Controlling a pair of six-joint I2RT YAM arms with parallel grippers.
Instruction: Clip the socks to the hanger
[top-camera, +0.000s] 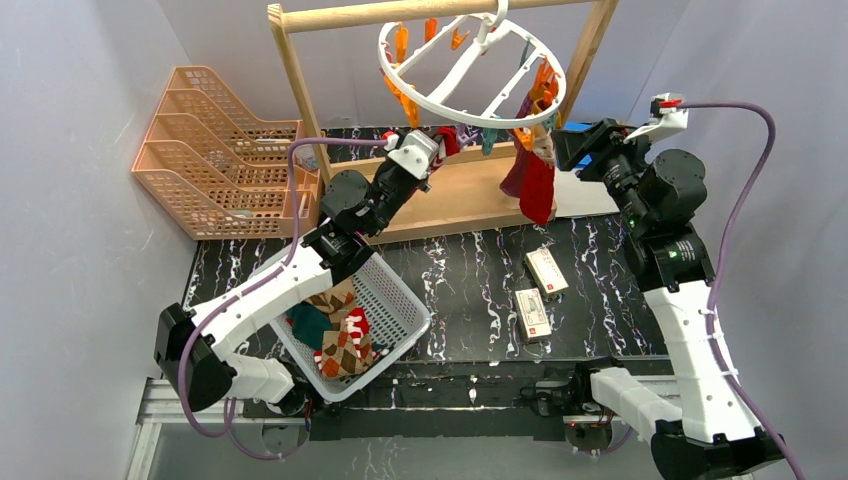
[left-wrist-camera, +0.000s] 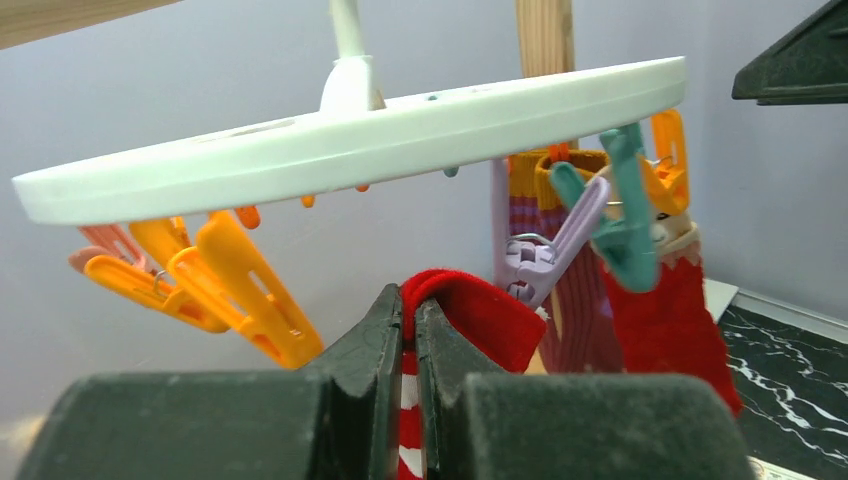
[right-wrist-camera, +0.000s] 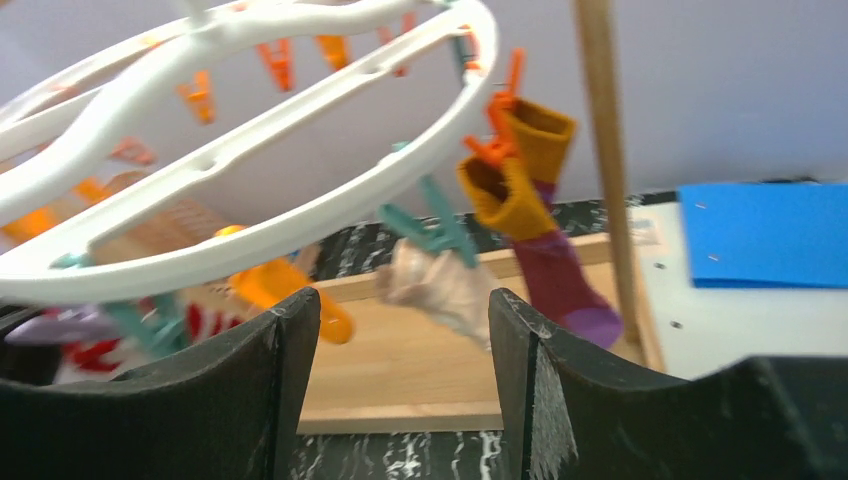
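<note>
The round white hanger (top-camera: 440, 107) hangs from a wooden bar, with clips around its ring. In the left wrist view my left gripper is shut on a red-and-white striped sock (left-wrist-camera: 478, 312), below the ring and left of a lilac clip (left-wrist-camera: 545, 245). A teal clip (left-wrist-camera: 630, 215) is farther right. Socks hang at the ring's right side: a purple sock (right-wrist-camera: 560, 275) with a mustard cuff and a red sock (top-camera: 537, 190). My right gripper stands open and empty, right of the ring; a pale-topped sock (right-wrist-camera: 435, 285) shows beyond its fingers.
A grey basket (top-camera: 407, 310) of several socks sits below the left arm. Two small boxes (top-camera: 533, 315) lie on the black marbled table. An orange rack (top-camera: 215, 150) is at the left, a wooden tray (top-camera: 400, 227) lies beneath the hanger, and a wooden post (right-wrist-camera: 605, 130) stands on the right.
</note>
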